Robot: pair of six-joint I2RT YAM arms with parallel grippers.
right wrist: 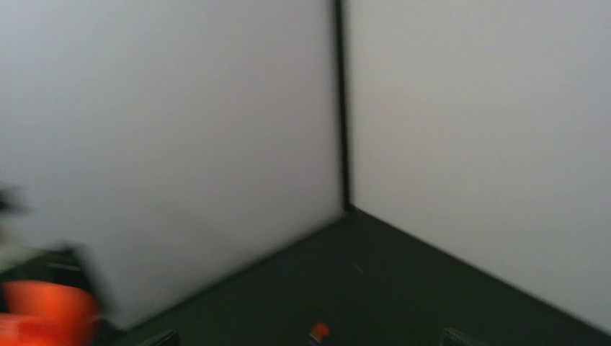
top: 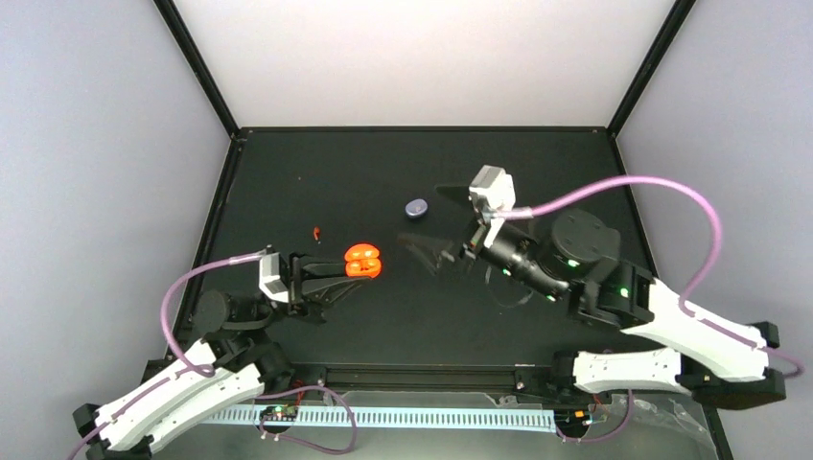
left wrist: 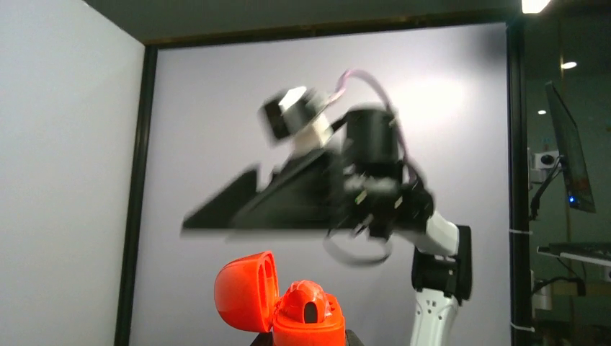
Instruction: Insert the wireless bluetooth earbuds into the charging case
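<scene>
The orange charging case [top: 363,265] is held off the table with its lid open, my left gripper [top: 357,270] shut on its base. In the left wrist view, a rounded orange piece with a black oval, which looks like an earbud [left wrist: 306,295], stands up from the base beside the raised lid [left wrist: 241,292]. A small orange earbud [top: 316,234] lies on the table to the left of the case, and low in the right wrist view too. My right gripper [top: 420,217] stands wide open to the right of the case, apart from it, with nothing between its fingers.
A small purple-grey rounded object [top: 416,208] lies on the dark table, close to the right gripper's fingers as seen from above. Beyond it, the back of the table [top: 383,158] is clear. Walls close in the sides and back.
</scene>
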